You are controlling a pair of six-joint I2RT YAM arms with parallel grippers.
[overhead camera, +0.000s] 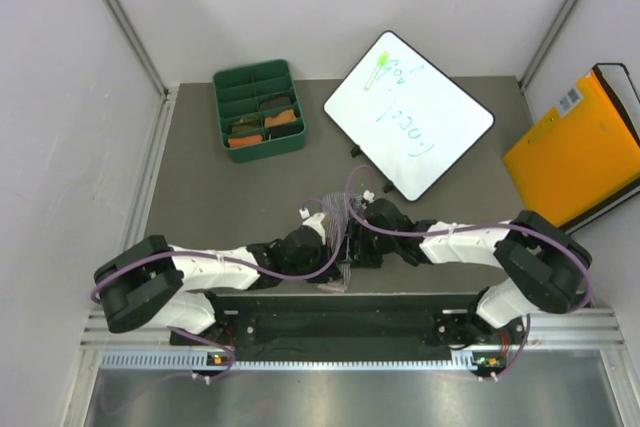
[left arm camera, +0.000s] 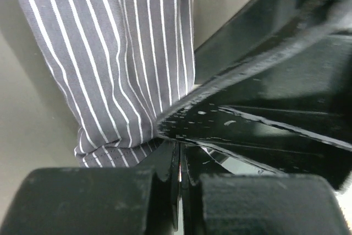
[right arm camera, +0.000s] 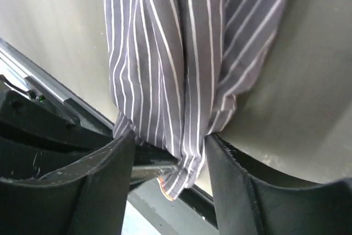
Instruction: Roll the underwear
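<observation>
Grey underwear (overhead camera: pixel 337 205) with white stripes lies as a narrow lengthwise strip near the table's front edge, its lower end (overhead camera: pixel 333 287) just showing below the grippers. In the left wrist view the striped cloth (left arm camera: pixel 118 42) is bunched, with a fold at its near end. My left gripper is shut at that end, nothing visible between its fingers. From the right wrist view, one left finger (right arm camera: pixel 157 163) rests against the cloth. My right gripper stands open, its two fingertips on either side of the narrow bunched cloth (right arm camera: pixel 184 70).
A green divided box (overhead camera: pixel 262 152) holding several rolled items stands at the back left. Behind the cloth lies a whiteboard (overhead camera: pixel 410 117), and a yellow binder (overhead camera: pixel 575 152) stands at the right. Both arms are close together; bare table (overhead camera: pixel 215 187) lies to the left.
</observation>
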